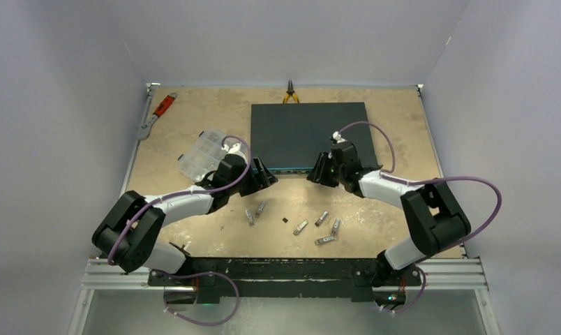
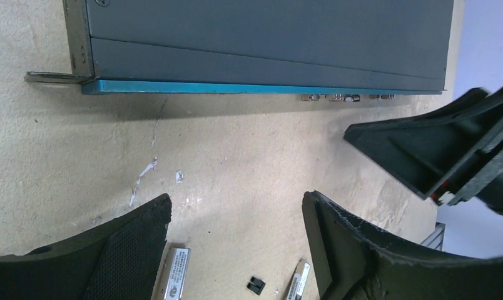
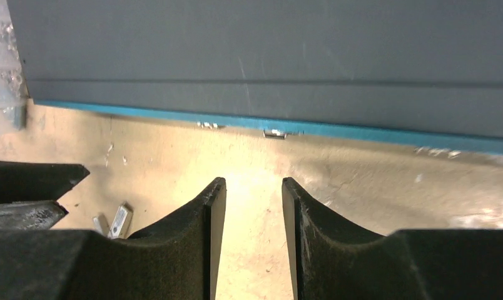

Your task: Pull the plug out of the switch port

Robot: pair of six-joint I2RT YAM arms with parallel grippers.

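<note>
The dark switch (image 1: 305, 132) lies at the back of the table, its blue front edge (image 2: 236, 87) towards me. Small metal plug ends (image 2: 343, 97) stick out below that edge. In the right wrist view one metal end (image 3: 274, 134) shows ahead of the gap between my fingers. My right gripper is part open and empty, a little in front of the edge. Near the switch's left front corner, my left gripper stands part open with nothing between its fingers. Which metal piece is the plug I cannot tell.
Several loose metal modules (image 1: 322, 218) and a small black piece (image 1: 285, 220) lie on the front table. A clear compartment box (image 1: 206, 152) sits left of the switch. Pliers (image 1: 290, 92) are behind it; a red-handled tool (image 1: 165, 105) lies far left.
</note>
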